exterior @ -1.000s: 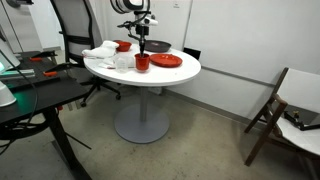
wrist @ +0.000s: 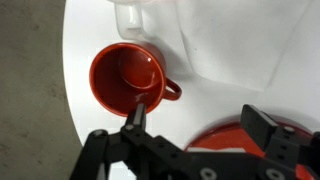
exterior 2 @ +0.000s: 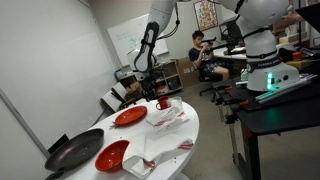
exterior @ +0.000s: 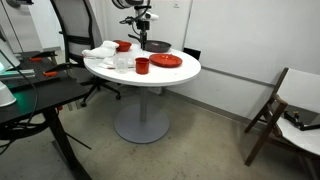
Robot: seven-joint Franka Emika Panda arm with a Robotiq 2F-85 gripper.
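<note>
Near the front edge of the round white table stands a red mug, upright and empty inside. In the wrist view the mug lies left of centre, its handle pointing to the lower right. My gripper hangs above the tabletop, beyond the mug in exterior view 1. Seen from the wrist, the gripper has its fingers wide apart; it is open and holds nothing. A red plate lies to the right of the mug. A clear cup stands on its left.
A dark pan and a red bowl sit toward one side of the table. White cloths cover part of it. A second white arm rises from a black table close by.
The gripper has risen from close above the mug to higher over the table. The mug stands at about the same place, now clear of the fingers.
</note>
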